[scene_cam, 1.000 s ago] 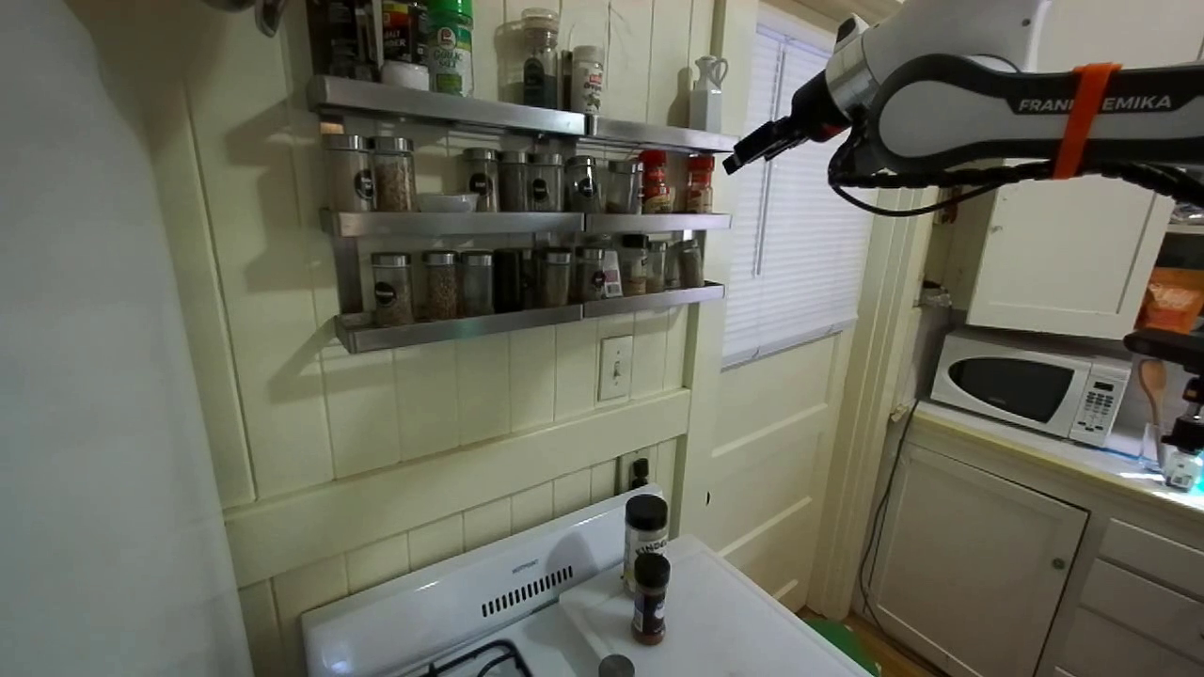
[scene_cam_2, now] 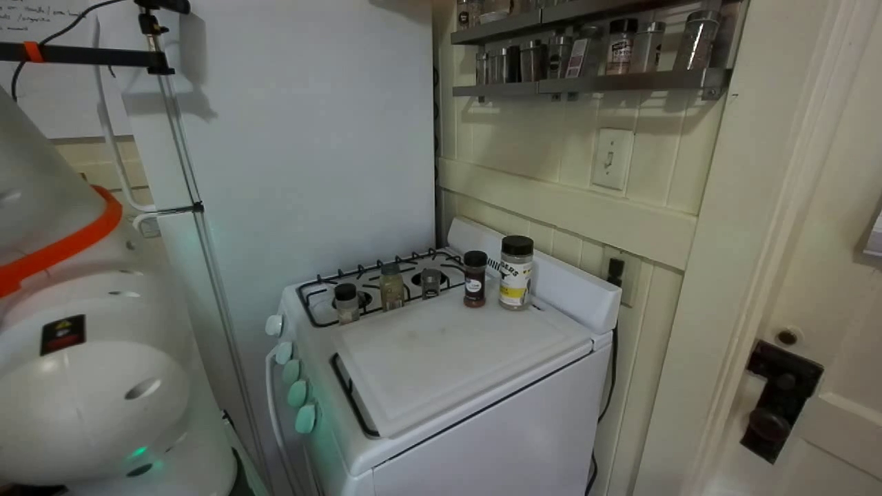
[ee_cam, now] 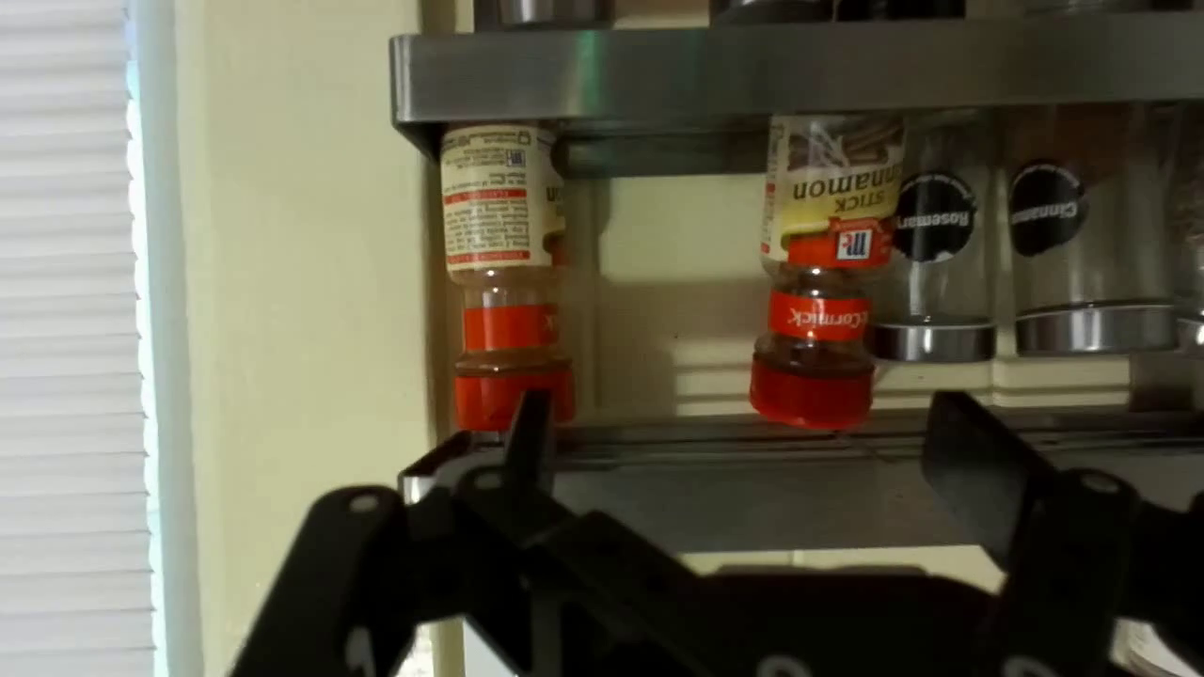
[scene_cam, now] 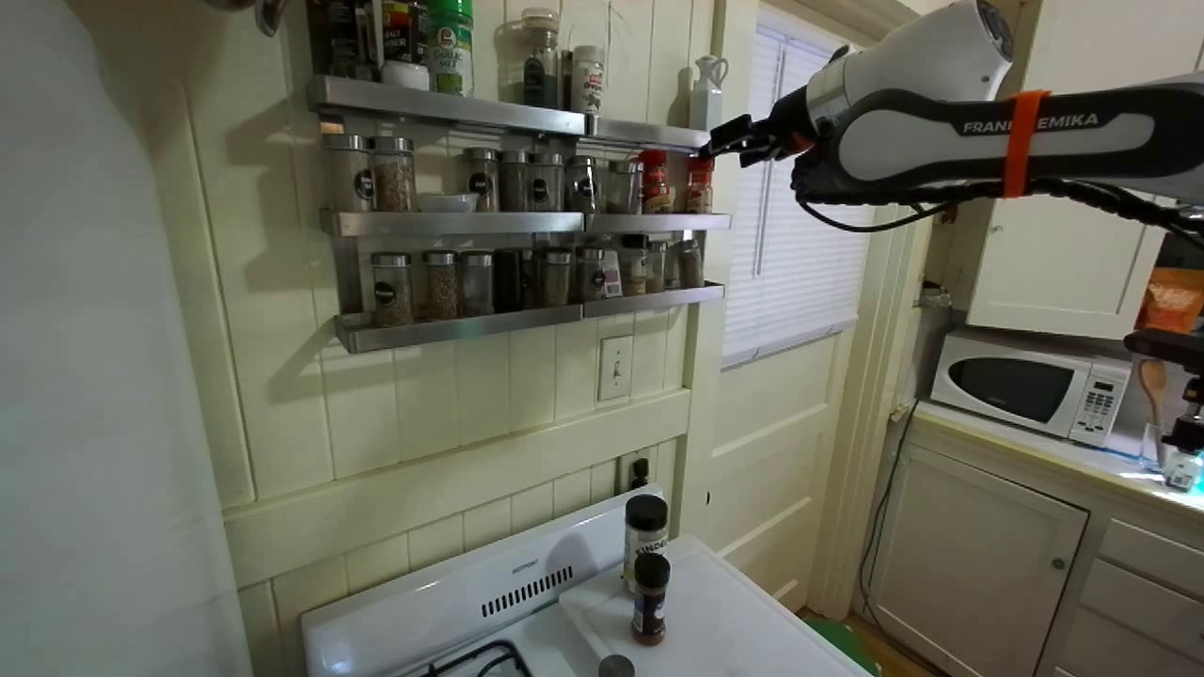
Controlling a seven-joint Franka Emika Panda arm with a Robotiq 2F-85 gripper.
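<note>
My gripper is open, with nothing held between its fingers. In the wrist view, which shows the shelf upside down, a red-capped cinnamon stick jar (ee_cam: 835, 192) appears between the fingertips, beyond them. Another red-capped jar (ee_cam: 502, 214) stands at the shelf's end, its cap partly covered by the left finger (ee_cam: 528, 440). From exterior view 1, the gripper (scene_cam: 722, 145) is at the right end of the middle shelf (scene_cam: 655, 222), close to the top of the end red-capped jar (scene_cam: 700, 186). Whether it touches that jar cannot be made out.
Glass jars labelled Rosemary (ee_cam: 934, 220) and Cinnamon (ee_cam: 1050, 214) crowd beside the cinnamon stick jar. The upper shelf (scene_cam: 649, 134) carries a white bottle (scene_cam: 706, 92) near the gripper. Below, several spice bottles stand on the stove, whose white cover (scene_cam_2: 446, 355) is mostly clear.
The arm has moved left in exterior view 1, bringing the gripper from beside the shelves to the end red-capped jar. The jars look unmoved.
</note>
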